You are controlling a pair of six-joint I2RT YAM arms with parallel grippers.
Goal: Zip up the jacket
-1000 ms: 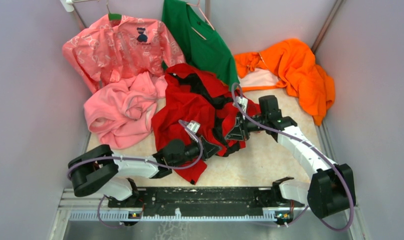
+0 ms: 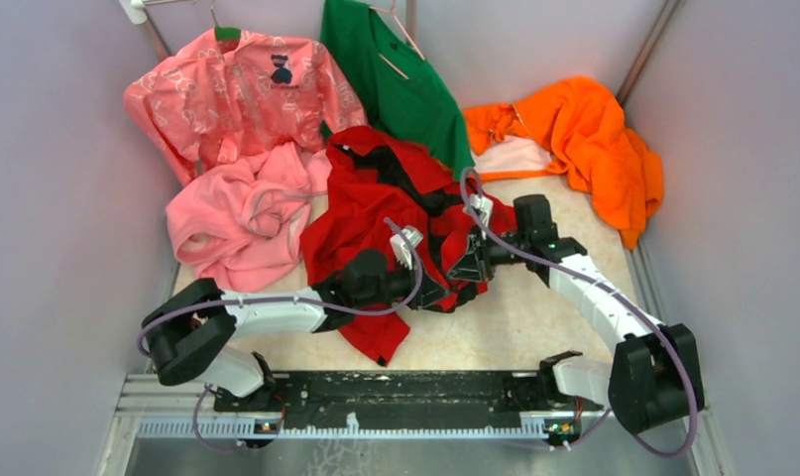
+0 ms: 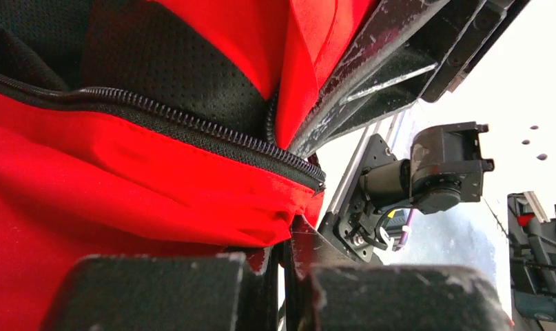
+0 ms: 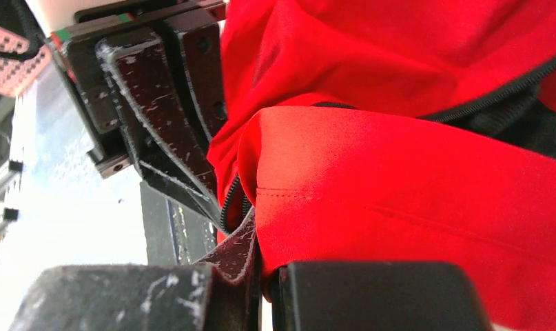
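Note:
The red jacket (image 2: 361, 218) lies spread on the table, its black lining showing along the open front. In the left wrist view a dark zipper tape (image 3: 192, 124) crosses the red cloth and ends close to my left gripper, which is shut on the jacket's lower front edge. My right gripper is shut on a fold of the other red panel in the right wrist view. From above, the left gripper (image 2: 445, 292) and right gripper (image 2: 453, 275) nearly meet at the hem. No zipper slider can be made out.
Pink fleece (image 2: 242, 223) lies left of the jacket, and an orange garment (image 2: 584, 139) at the back right. Behind hang a pink patterned jacket (image 2: 242, 94) and a green top (image 2: 396, 84). Bare table (image 2: 534, 327) shows at the front right.
The right arm has barely moved.

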